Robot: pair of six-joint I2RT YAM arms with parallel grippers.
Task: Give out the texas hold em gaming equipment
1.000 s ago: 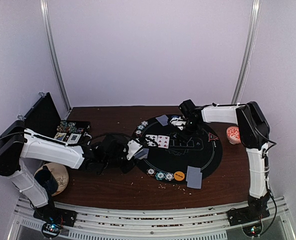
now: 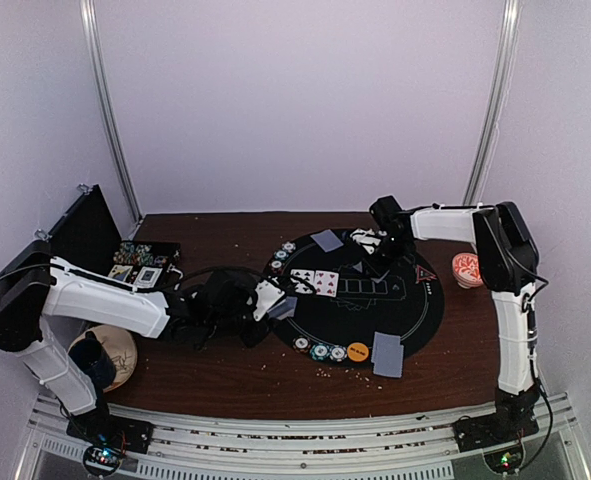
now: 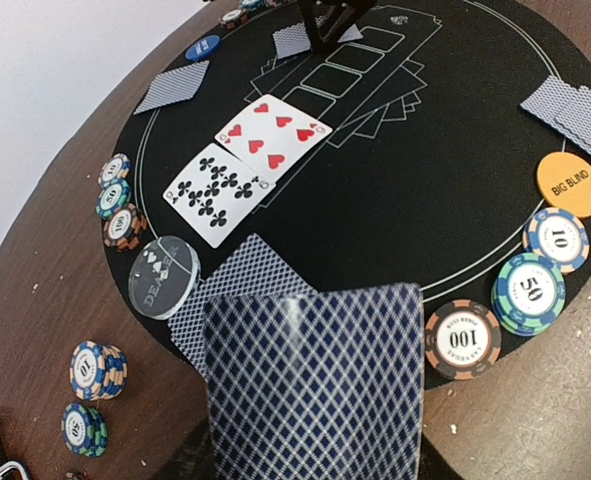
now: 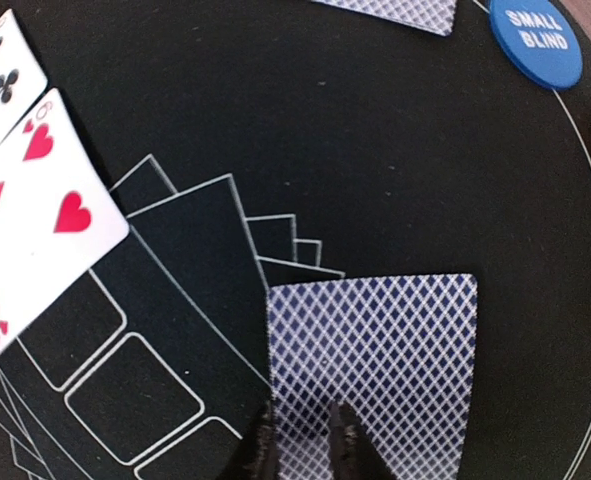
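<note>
My left gripper (image 2: 275, 305) is shut on a patterned playing card (image 3: 313, 370), held over another face-down card (image 3: 235, 270) at the mat's left, beside the dealer button (image 3: 163, 277). On the black mat (image 2: 365, 320) lie two face-up cards, clubs (image 3: 205, 205) and hearts (image 3: 273, 138). My right gripper is at the mat's back right, its dark fingertips low over a face-down card (image 4: 375, 360); how far apart they stand is hard to tell.
Chip stacks line the mat's edge, with a big blind button (image 3: 570, 184) and small blind button (image 4: 535, 35). An open case (image 2: 85, 230) stands left, a mug (image 2: 93, 360) front left, a red container (image 2: 466, 268) right.
Over the last second my right arm has shifted slightly right at the mat's back. The left arm has stayed still.
</note>
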